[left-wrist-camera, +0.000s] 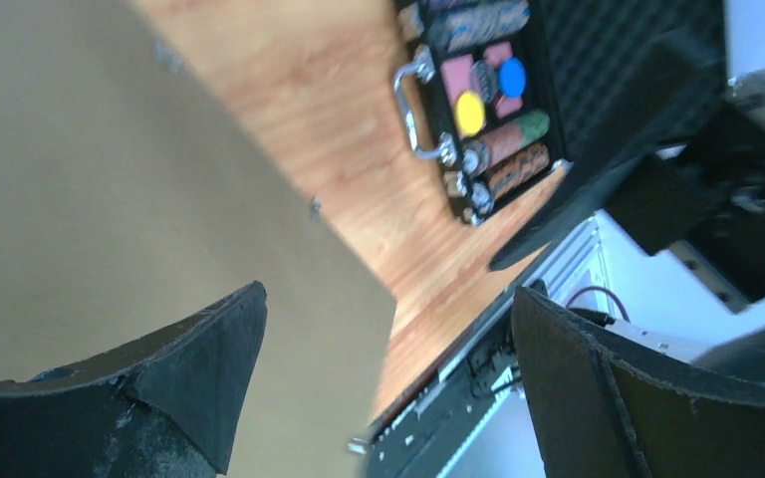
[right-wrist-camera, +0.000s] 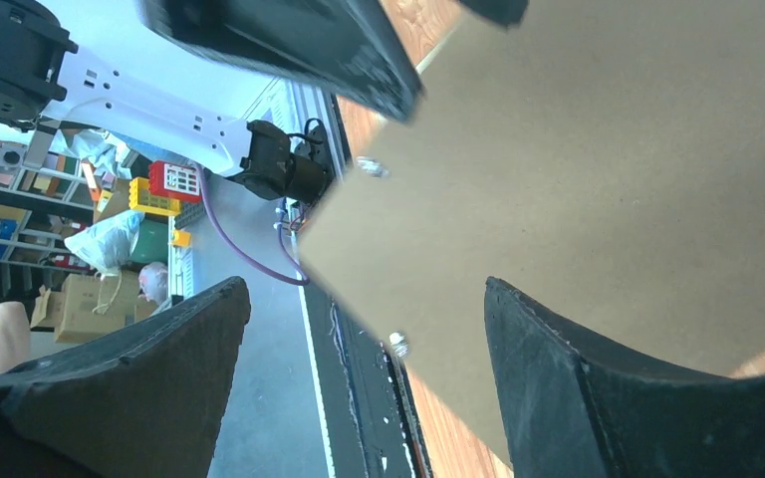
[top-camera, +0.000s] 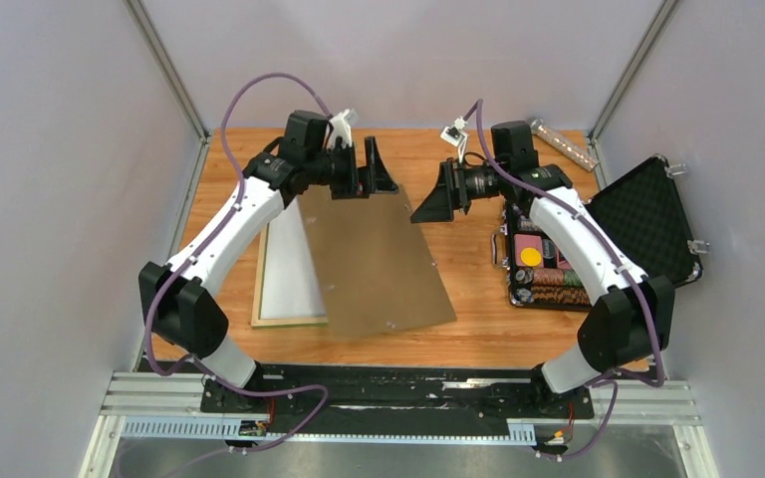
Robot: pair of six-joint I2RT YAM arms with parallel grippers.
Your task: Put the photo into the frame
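A brown backing board (top-camera: pixel 379 264) with small metal clips along its edges lies, or is tipping down, askew over the right part of the frame (top-camera: pixel 289 322). The frame has a light wooden border, and a white surface (top-camera: pixel 289 269) shows inside it on the left. My left gripper (top-camera: pixel 379 181) stands open above the board's upper end; in its own wrist view the board (left-wrist-camera: pixel 110 229) spreads below the parted fingers. Open as well, my right gripper (top-camera: pixel 438 204) is at the board's right edge, nothing between its fingers. I cannot make out a photo.
At the right, an open black case (top-camera: pixel 550 269) holds coloured discs and rolls, its lid (top-camera: pixel 649 221) raised. A clear tube (top-camera: pixel 563 144) lies at the back right corner. Bare wooden table (top-camera: pixel 483 334) shows between the board and the case.
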